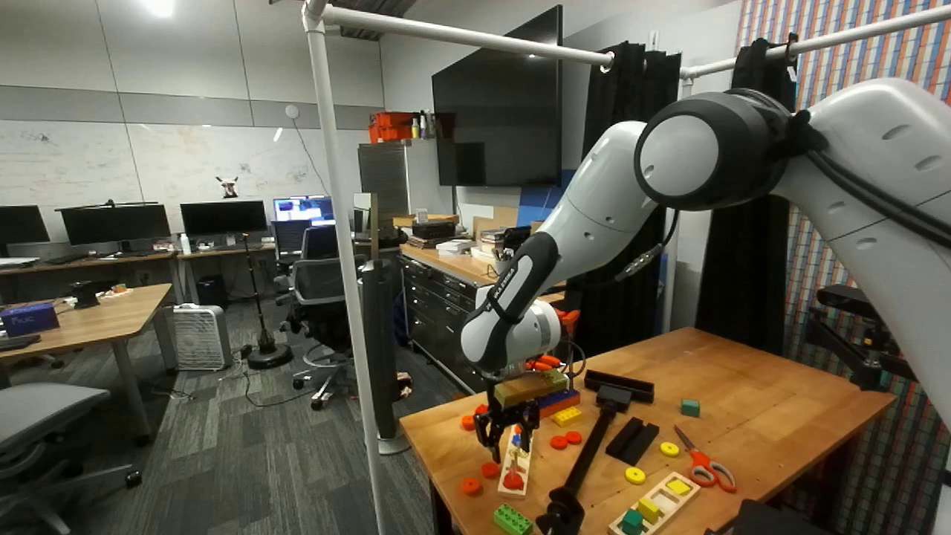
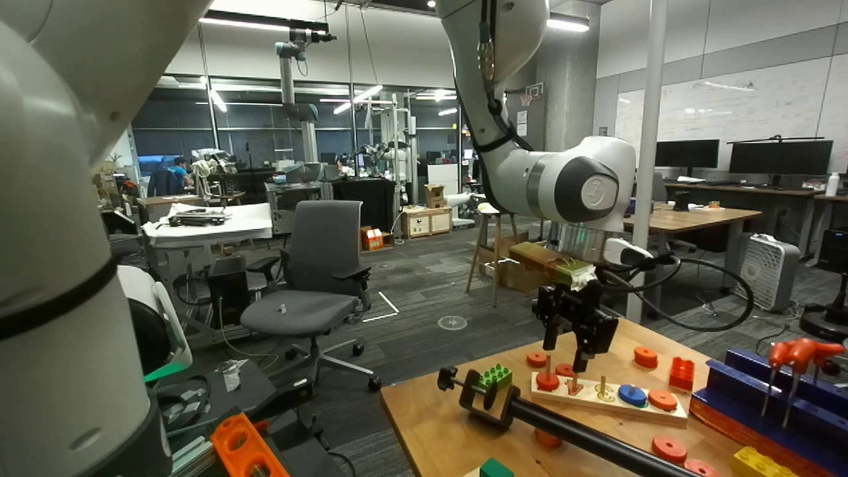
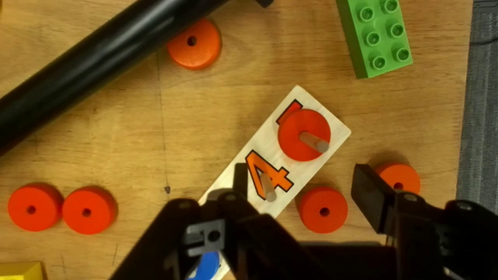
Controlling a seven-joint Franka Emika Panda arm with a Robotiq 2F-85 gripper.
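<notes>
My gripper stands open above the pegged number board (image 3: 322, 128), with nothing between its fingers. The board is a pale wooden strip. One end peg carries a red ring (image 3: 298, 144); the peg over the orange figure 4 (image 3: 269, 186) is bare. Farther along, a blue ring (image 2: 632, 395) and an orange ring (image 2: 662, 400) sit on the board. Beside it on the table lie a red ring (image 3: 323, 210) and an orange ring (image 3: 397, 177), the latter near my right finger. My gripper's body hides part of the board in the wrist view.
A black bar (image 3: 107, 56) crosses the table, with another orange ring (image 3: 195, 44) next to it. Two red rings (image 3: 35, 207) lie side by side. A green block (image 3: 376, 37) is near the table edge. Scissors (image 1: 711, 471) and a shape tray (image 1: 664, 499) lie beyond the bar.
</notes>
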